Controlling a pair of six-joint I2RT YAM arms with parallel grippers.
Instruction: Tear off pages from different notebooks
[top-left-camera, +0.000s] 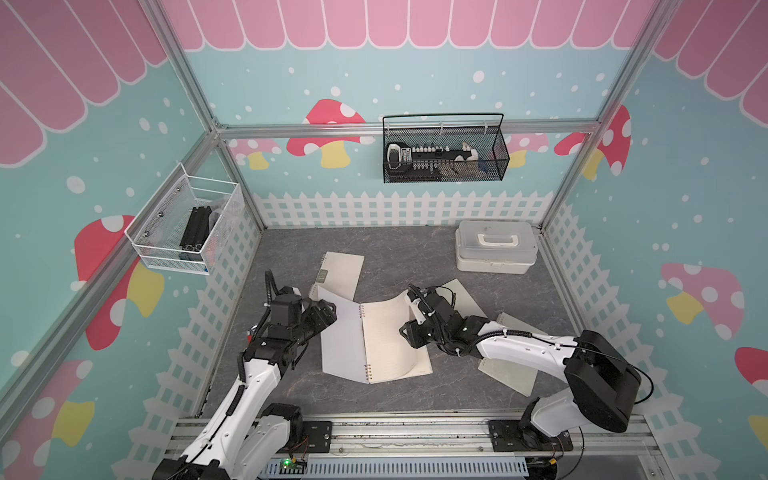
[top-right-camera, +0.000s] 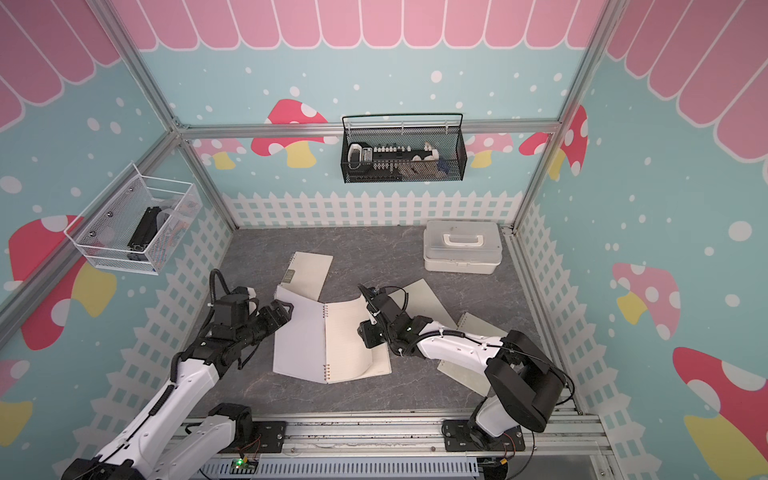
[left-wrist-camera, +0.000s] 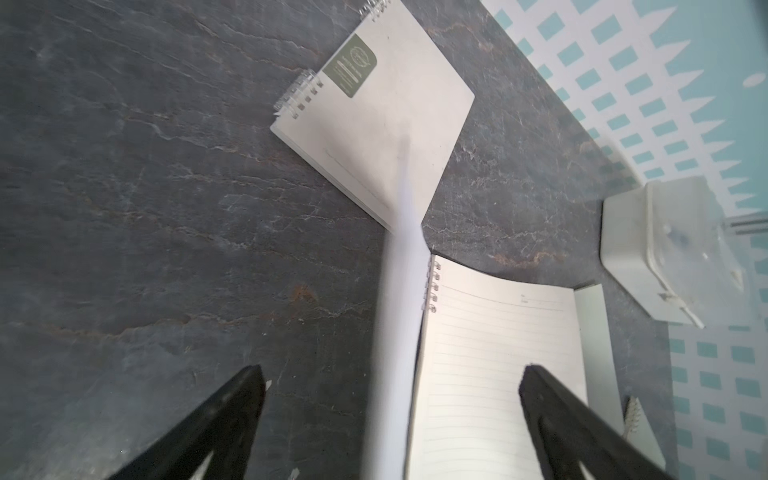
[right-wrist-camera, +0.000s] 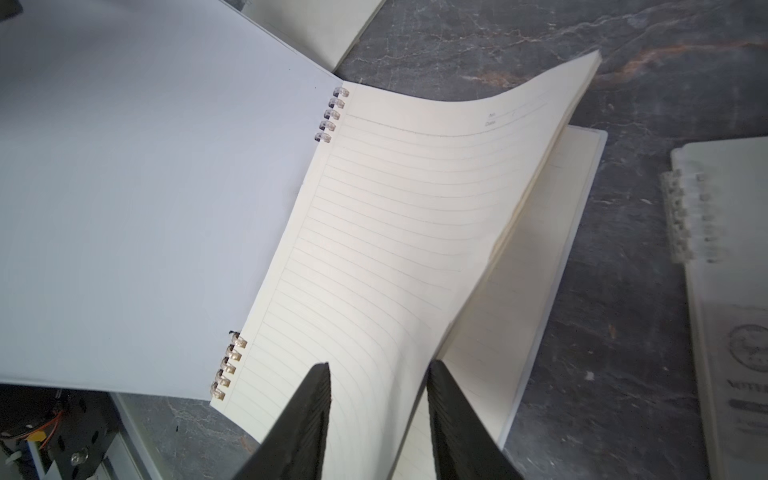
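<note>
An open spiral notebook (top-left-camera: 384, 340) lies mid-table, its lilac-white cover (top-left-camera: 342, 344) folded left and partly raised. My left gripper (top-left-camera: 328, 310) is open beside the cover's upper part; in the left wrist view the cover's edge rises blurred between its fingers. My right gripper is part open over the lined page (right-wrist-camera: 384, 224), whose right side curls up off the sheets beneath, the raised edge passing by the right finger. Other notebooks lie at the back left (top-left-camera: 344, 272), behind the right arm (top-left-camera: 462, 296) and at the right (top-left-camera: 512, 372).
A lidded plastic box (top-left-camera: 496, 248) stands at the back right. A black wire basket (top-left-camera: 445, 172) hangs on the back wall, a white one (top-left-camera: 168, 256) on the left wall. The rear middle of the table is bare.
</note>
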